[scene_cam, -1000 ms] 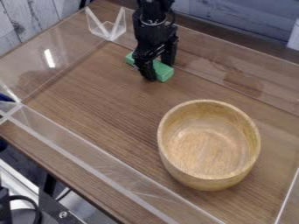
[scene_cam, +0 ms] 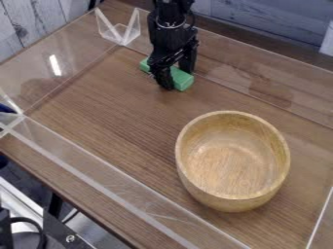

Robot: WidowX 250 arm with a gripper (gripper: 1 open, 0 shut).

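Observation:
The black gripper (scene_cam: 174, 58) hangs at the top middle, over and around a green object (scene_cam: 180, 81) lying on the wooden table. Its fingers reach down onto the object; whether they are closed on it I cannot tell, as the dark parts overlap. Part of the green object is hidden behind the gripper.
A round wooden bowl (scene_cam: 233, 160) sits at the front right of the table. A clear plastic container (scene_cam: 119, 27) stands at the back left. Black cables lie at the bottom left. The middle and left of the table are clear.

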